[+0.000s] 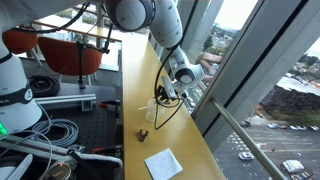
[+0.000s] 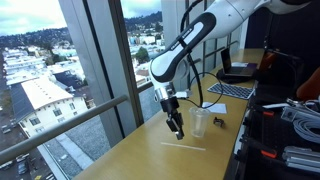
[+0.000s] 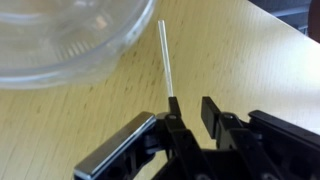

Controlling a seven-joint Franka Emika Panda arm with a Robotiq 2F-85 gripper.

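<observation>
A thin white stick (image 3: pixel 165 55) lies flat on the wooden table. In the wrist view its near end reaches my gripper, close to the left finger (image 3: pixel 130 143). The fingers are open, and I cannot tell whether the stick lies between them or just under the left one. A clear plastic cup (image 3: pixel 60 45) fills the upper left of that view. In exterior view 2 my gripper (image 2: pixel 178 132) hangs low over the table, left of the cup (image 2: pixel 198 123), with the stick (image 2: pixel 183 147) on the table in front of it.
A small dark object (image 1: pixel 143 135) and a sheet of white paper (image 1: pixel 163 165) lie on the table (image 1: pixel 190 150) beyond the cup. Tall windows run along one side. In exterior view 2 the table's left front is bare.
</observation>
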